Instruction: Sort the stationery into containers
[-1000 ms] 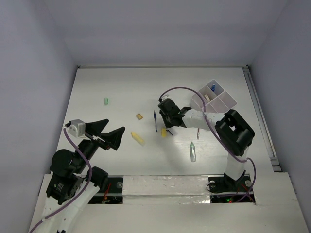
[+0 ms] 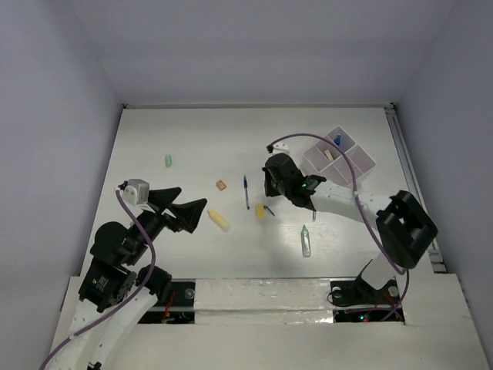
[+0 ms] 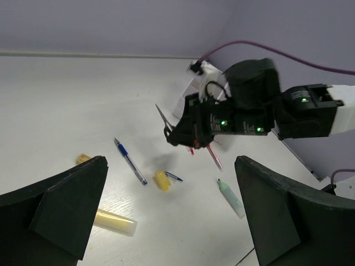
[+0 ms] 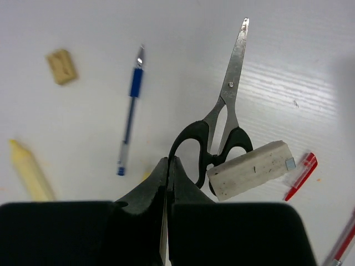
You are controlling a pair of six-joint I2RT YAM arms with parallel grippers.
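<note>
My right gripper is shut on a black handle loop of the scissors, their blades pointing away. They are raised off the table; in the left wrist view the scissors' blade sticks out past that gripper. A whitish block overlaps the other handle loop; whether it is caught there I cannot tell. My left gripper stands open at the left, nothing between its fingers. On the table lie a blue pen, a yellow tube, a small yellow piece and a green tube.
A pale compartmented container stands at the back right, with a blue item inside. A tan block and a small green item lie further left. A red pen lies under the right arm. The back-left table has a small green item on it.
The right gripper has moved right in the top view.
</note>
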